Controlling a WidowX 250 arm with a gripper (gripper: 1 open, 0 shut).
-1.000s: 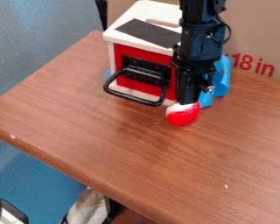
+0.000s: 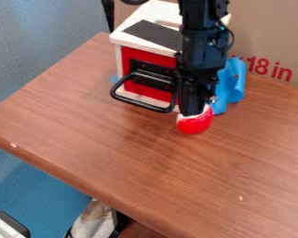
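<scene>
A red and white toy oven [image 2: 134, 64] with a dark top panel and a black handle bar [image 2: 134, 99] stands at the back of the wooden table. The black gripper [image 2: 193, 104] points down at its front right, just above a red and white round object [image 2: 196, 123]. Whether its fingers are open or shut is hard to tell, as the arm hides part of them.
A blue plastic item [image 2: 233, 82] sits right of the oven. Behind is a cardboard box [image 2: 270, 37]. The front and right of the table [image 2: 139, 177] are clear; its left edge borders a blue area.
The arm's upper part has shifted to the left, over more of the oven, while the gripper stays low by the red and white object.
</scene>
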